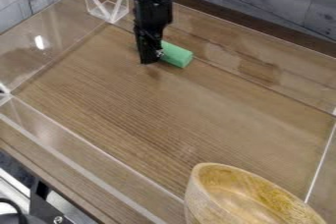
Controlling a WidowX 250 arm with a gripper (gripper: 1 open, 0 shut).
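My black gripper (148, 49) is low over the table at the upper middle, at the left end of a green block (174, 55). Part of the block is hidden behind the gripper. Whether the fingers are open or shut, or around the block, I cannot tell at this size.
A large yellow bowl (249, 200) sits at the bottom right. The wooden table (144, 120) is otherwise clear through the middle and right. A clear plastic object is at the top left, and dark items lie off the lower left edge.
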